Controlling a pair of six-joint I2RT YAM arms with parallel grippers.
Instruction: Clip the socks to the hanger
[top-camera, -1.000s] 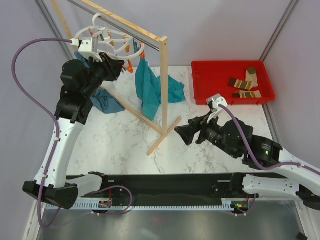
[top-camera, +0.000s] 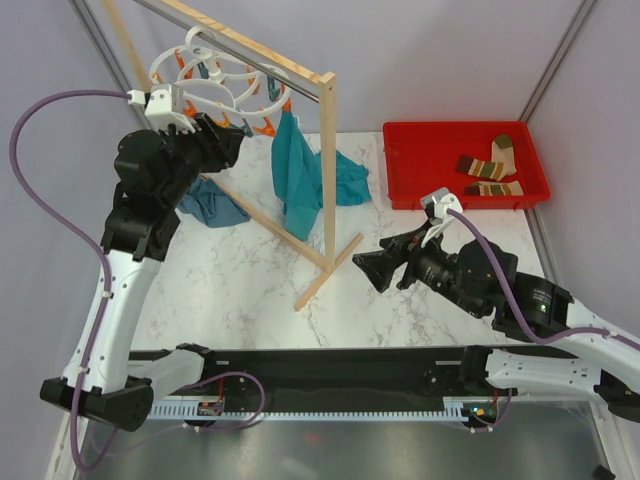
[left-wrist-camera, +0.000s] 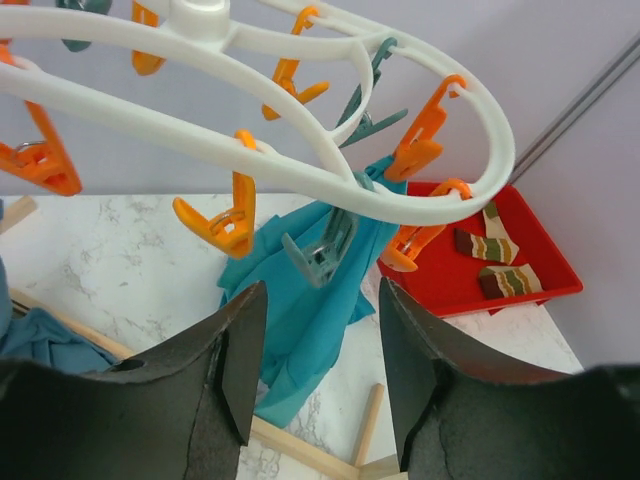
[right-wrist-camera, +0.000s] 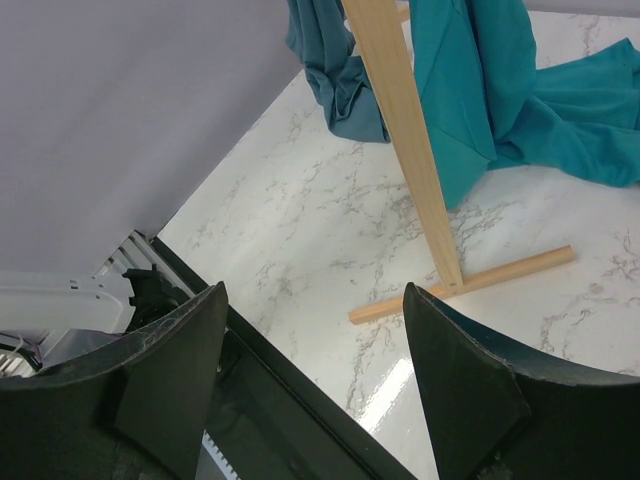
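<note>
The white round hanger (top-camera: 289, 92) with orange and grey clips hangs from the wooden frame at upper left. Close in front of it, my left gripper (top-camera: 228, 145) is open and holds nothing. In the left wrist view, a grey clip (left-wrist-camera: 322, 258) on the ring appears above the gap between its fingers. Two striped socks (top-camera: 482, 167) in cream and dark brown with green lie in the red bin (top-camera: 392, 165) at the back right. Away from both, my right gripper (top-camera: 378, 266) stands over the table right of the frame, fingers apart and empty.
Teal cloth (top-camera: 295, 178) drops from near the hanger's right side; more teal lies on the table behind the post (top-camera: 328, 170). Blue cloth (top-camera: 212, 205) lies at left. The frame's wooden foot (top-camera: 330, 270) crosses the table. Marble between right gripper and bin is clear.
My left gripper has shifted slightly left and down in the top view. The hanger has moved and its front clips now show more. My right arm has barely moved.
</note>
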